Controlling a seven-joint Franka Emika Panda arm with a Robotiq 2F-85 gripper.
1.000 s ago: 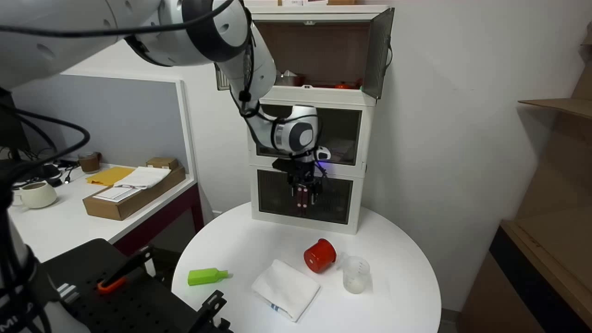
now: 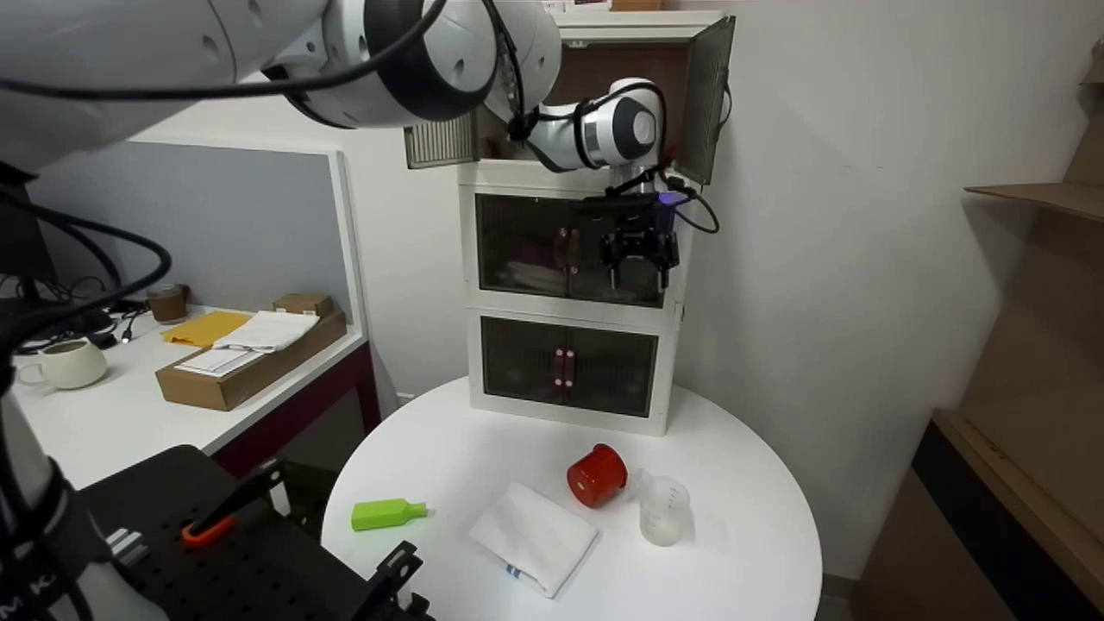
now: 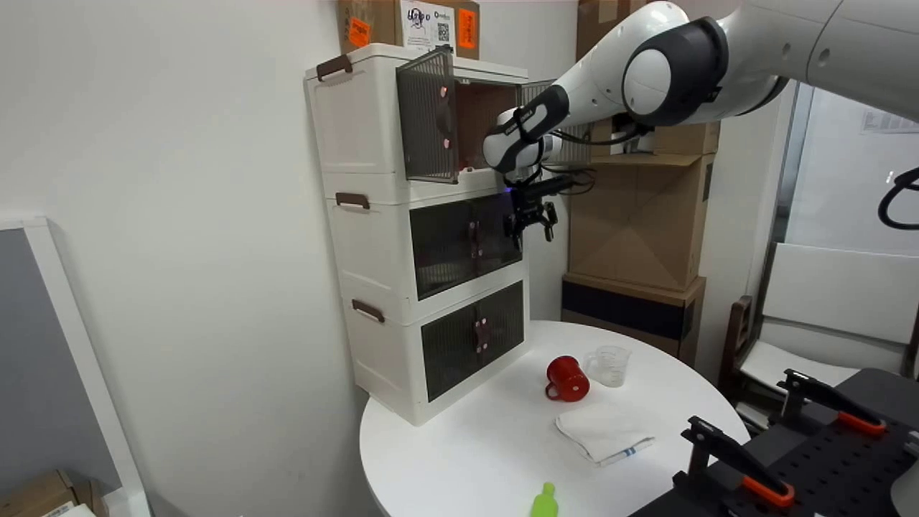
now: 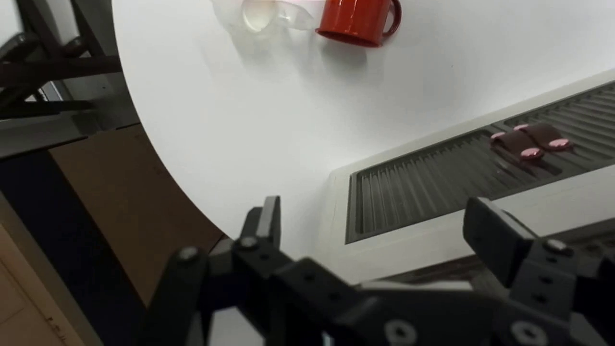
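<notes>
My gripper (image 2: 638, 278) points downward in front of the white cabinet's (image 2: 572, 306) middle tier, toward its right side. Its fingers stand open, and nothing is between the two fingers in the wrist view. The cabinet's top compartment has both doors swung out, the right door (image 2: 710, 102) close beside my wrist. The middle and bottom doors are shut. Far below, on the round white table (image 2: 414, 445), a red mug (image 2: 597, 476) lies on its side. A clear measuring cup (image 2: 663, 511) is to its right, and a folded white cloth (image 2: 534, 539) lies nearer.
A green bottle (image 2: 387, 513) lies at the table's left. Cardboard boxes (image 3: 631, 227) stand right of the cabinet, and more boxes (image 3: 411, 24) sit on top of it. A black board (image 2: 243, 554) with clamps borders the table's near left. Much of the tabletop is bare.
My arm has risen and moved right, from before the bottom doors to the middle tier's right side. It now blocks much of the open top compartment. The table items have not moved.
</notes>
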